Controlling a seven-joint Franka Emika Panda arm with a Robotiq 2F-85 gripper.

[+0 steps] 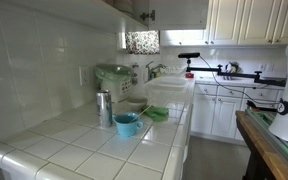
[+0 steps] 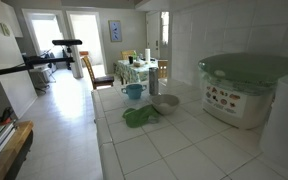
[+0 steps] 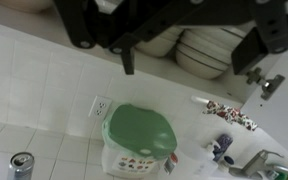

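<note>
My gripper appears at the top of the wrist view, dark and blurred, its two fingers wide apart. In the gap, stacked bowls sit on a shelf; how far they are from the fingertips is unclear. Neither exterior view shows the gripper. On the tiled counter stand a light-blue cup and a silver can. A grey bowl rests beside a crumpled green cloth. Against the wall is a white container with a green lid.
An open cabinet door with a hinge stands right of the bowls. Beyond the container are a faucet and bottles. The front of the counter is mostly bare; a wooden edge lies across the aisle.
</note>
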